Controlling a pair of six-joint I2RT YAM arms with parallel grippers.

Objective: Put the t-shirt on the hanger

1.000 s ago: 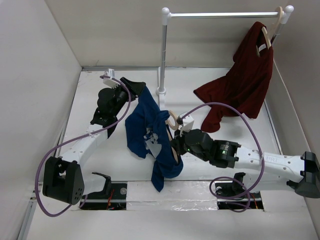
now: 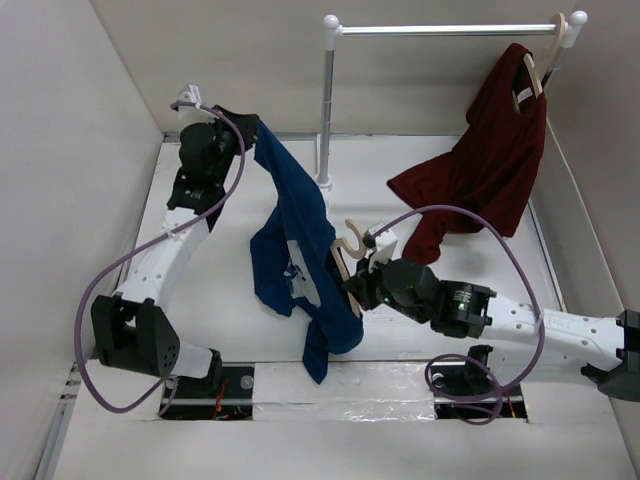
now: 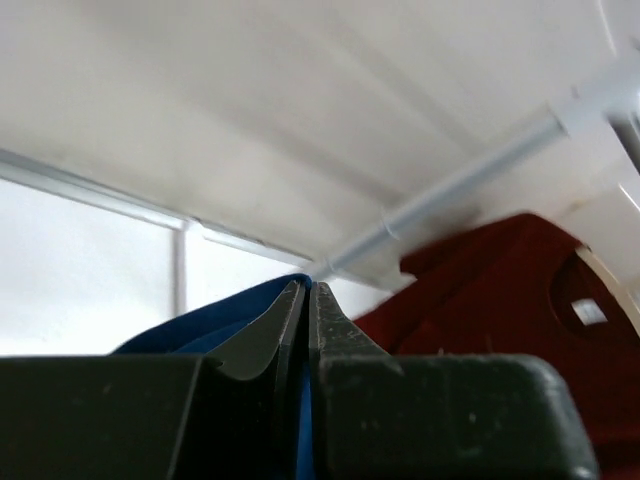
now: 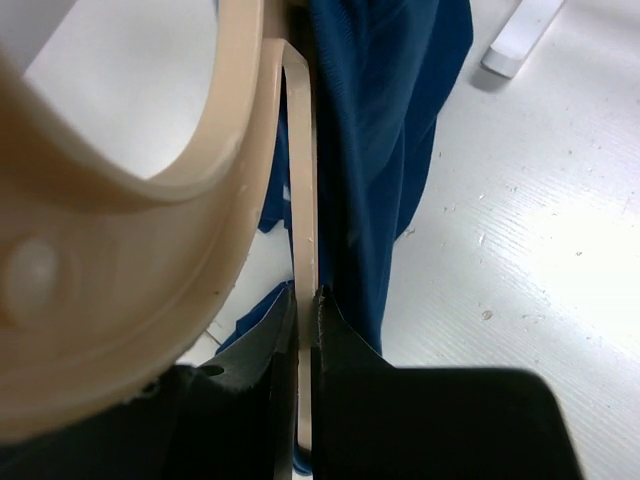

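The blue t-shirt (image 2: 295, 225) is pulled up taut toward the back left by my left gripper (image 2: 250, 128), which is shut on its edge; in the left wrist view the fingertips (image 3: 296, 310) pinch the cloth. My right gripper (image 2: 360, 288) is shut on a wooden hanger (image 2: 342, 262) at the middle of the scene, its hook upward. In the right wrist view the hanger (image 4: 303, 180) runs vertically along the blue cloth (image 4: 370, 160); how far it sits inside the shirt is unclear. The shirt's lower part lies on the floor.
A white rail rack (image 2: 440, 30) stands at the back, its left post near the shirt. A maroon garment (image 2: 465, 180) hangs on a hanger at its right end. Floor is clear around the rack's foot and left of the shirt.
My left gripper has risen toward the back left, stretching the shirt upward and uncovering more of the hanger's hook. The right arm has shifted very slightly.
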